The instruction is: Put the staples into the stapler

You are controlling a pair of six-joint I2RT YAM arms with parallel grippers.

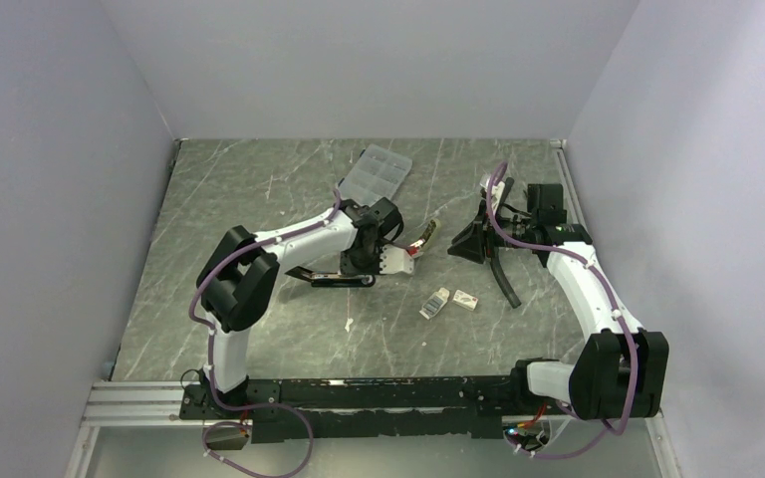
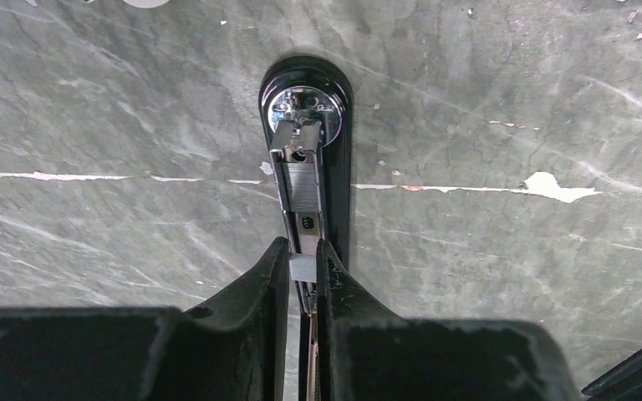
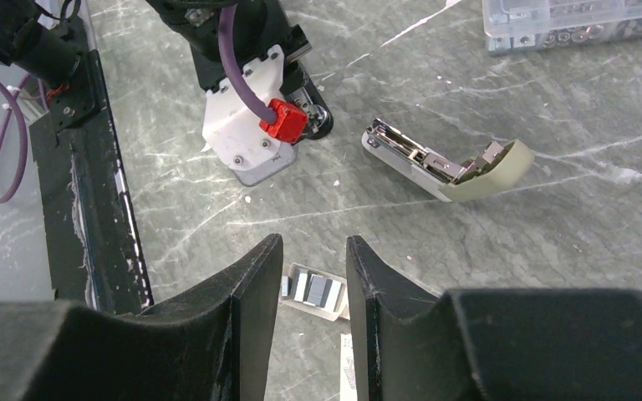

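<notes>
A black stapler [image 1: 343, 281] lies open on the table, its metal magazine [image 2: 304, 188] exposed in the left wrist view. My left gripper is right above the magazine, shut on a small grey staple strip [image 2: 303, 267]. A similar grey ribbed strip sits in the magazine ahead of the fingertips. Whether the held strip touches the channel floor, I cannot tell. The staple tray [image 3: 318, 288], with several grey strips in it, rests on the table. My right gripper hovers at the right, open and empty.
A second, beige-ended stapler [image 3: 410, 160] lies open near mid-table. Beside the staple tray is a small white box [image 1: 465, 300]. At the back stands a clear compartment box [image 1: 377, 175]. A dark bar [image 1: 505, 283] lies by the right arm. The front left table is clear.
</notes>
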